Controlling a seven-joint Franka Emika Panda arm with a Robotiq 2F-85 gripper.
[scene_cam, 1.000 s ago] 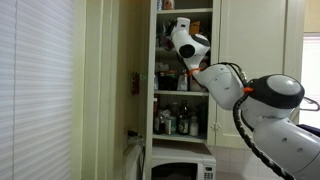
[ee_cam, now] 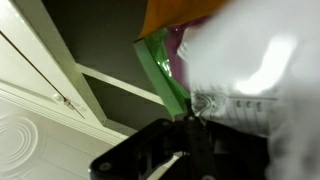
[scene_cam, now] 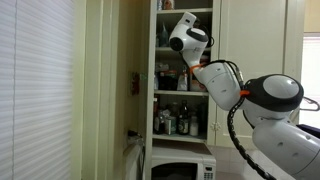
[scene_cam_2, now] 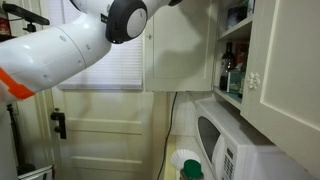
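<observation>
My gripper shows at the bottom of the wrist view, black and shut on a crinkled white plastic bag. That bag fills the right side of the view and hides part of the fingers. A green packet stands close beside the bag, with a purple piece and an orange item behind it. In exterior view 1, the arm's white wrist is raised to the upper shelves of the open cabinet; the bag cannot be made out there.
Jars and bottles crowd a lower shelf above the microwave. An open cabinet door stands near the shelves. A green-lidded jar sits in front of the microwave in exterior view 2.
My wrist and gripper have shifted slightly upward at the upper shelves. The lower shelves and microwave look the same.
</observation>
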